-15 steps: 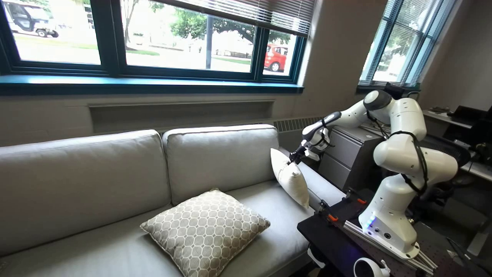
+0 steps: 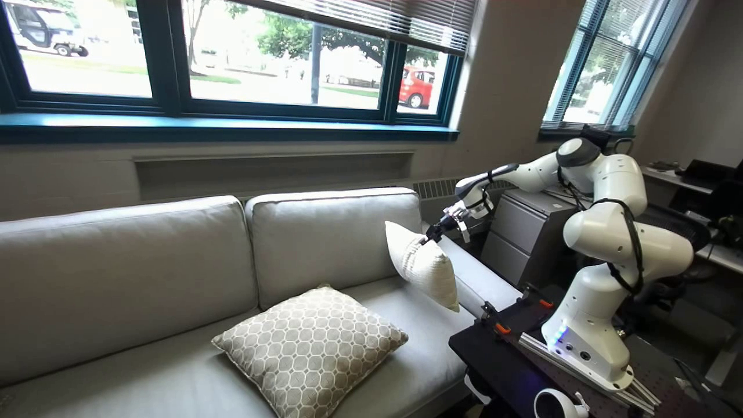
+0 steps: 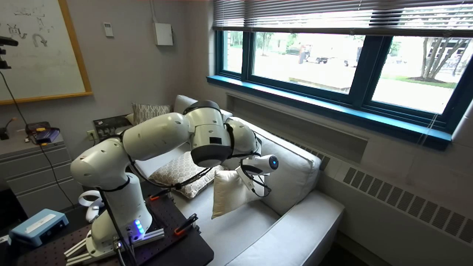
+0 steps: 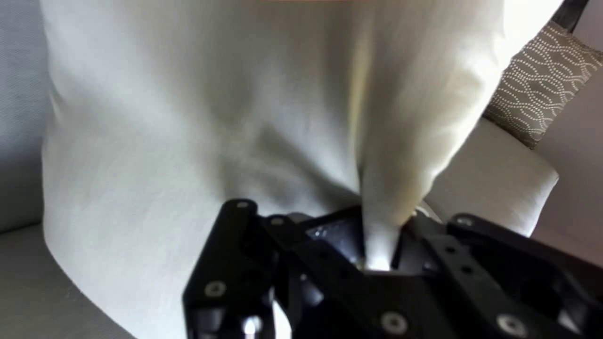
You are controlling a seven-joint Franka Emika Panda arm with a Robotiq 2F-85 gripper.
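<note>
A white pillow (image 2: 422, 268) is pinched at its upper edge by my gripper (image 2: 426, 240) and hangs tilted over the right end of the couch seat. From the wrist, the pillow's pale cloth (image 4: 169, 141) fills most of the view. A fold of it runs down between the fingers of my gripper, which is shut on that fold. In the second exterior view the pillow (image 3: 232, 193) shows below the wrist, while the arm hides the fingers. A patterned pillow (image 2: 313, 348) lies flat on the grey couch (image 2: 104, 285), left of the white one.
The couch's right armrest (image 2: 480, 275) is beside the white pillow, and its backrest (image 2: 334, 237) stands behind. The black table (image 2: 487, 348) carrying the arm has orange-tipped clamps at its edge. Another patterned pillow (image 3: 150, 113) rests at the couch's far end.
My gripper and the white pillow have moved left, away from the armrest, and slightly up. The pillow has turned to show more of its face. The patterned pillow has stayed put.
</note>
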